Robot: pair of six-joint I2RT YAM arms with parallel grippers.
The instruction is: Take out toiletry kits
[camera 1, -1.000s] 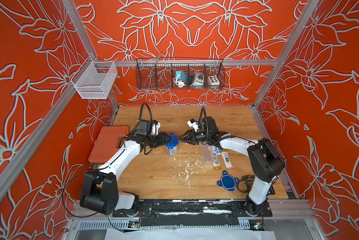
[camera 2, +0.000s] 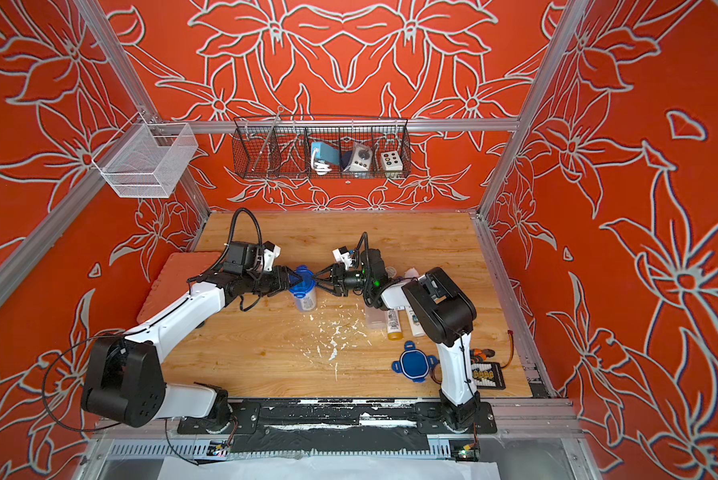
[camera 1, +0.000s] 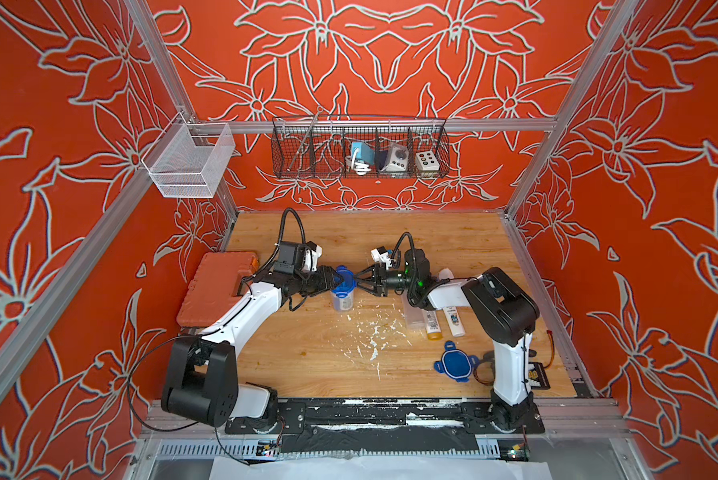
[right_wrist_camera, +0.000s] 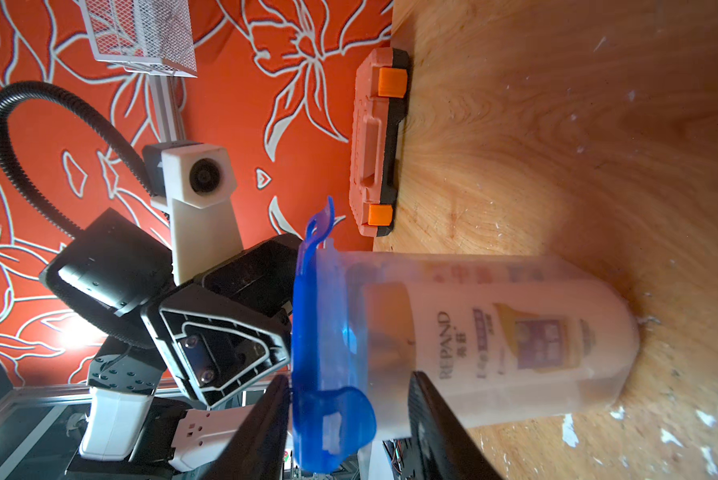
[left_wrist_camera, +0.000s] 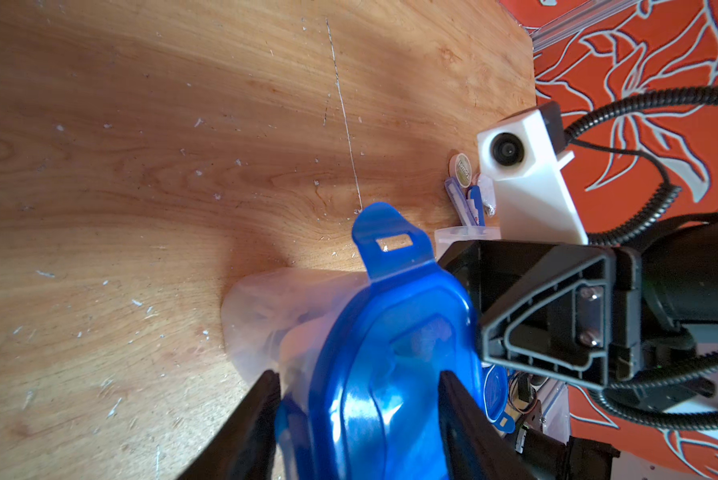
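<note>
A translucent container (right_wrist_camera: 487, 336) with a blue lid (left_wrist_camera: 399, 376) stands upright on the table, a white toiletry bottle visible inside. My left gripper (camera 1: 333, 280) is at its left side and my right gripper (camera 1: 359, 280) at its right, both at lid height; the wrist views show fingers around the lid, but whether they grip it is unclear. Toiletry tubes (camera 1: 454, 320) lie to the right beside another clear container (camera 1: 413, 318), partly under my right arm. A loose blue lid (camera 1: 457, 364) lies at the front right.
An orange case (camera 1: 211, 289) lies at the left. A black wire basket (camera 1: 295, 152) and a white mesh basket (camera 1: 175, 172) hang on the walls. Cables and a small dark board (camera 2: 488, 376) sit at the front right. The back of the table is clear.
My right arm has moved left and slightly down toward the lid, its gripper now closer to the container. The left arm has barely shifted.
</note>
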